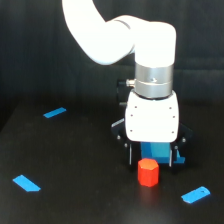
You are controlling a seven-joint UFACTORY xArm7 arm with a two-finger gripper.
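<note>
A red block with a six-sided outline stands on the dark table. Just behind it lies a blue square tray, partly covered by the white hand. My gripper hangs above the tray, close behind the block. Its two fingers are spread apart, one on each side of the tray's near part, so it stands open. Nothing shows held between them; the exact height of the fingertips is hard to tell.
Blue strips lie flat on the table: one at left front, one at right front and one at left back. The table's left and middle are otherwise clear, and a dark curtain hangs behind.
</note>
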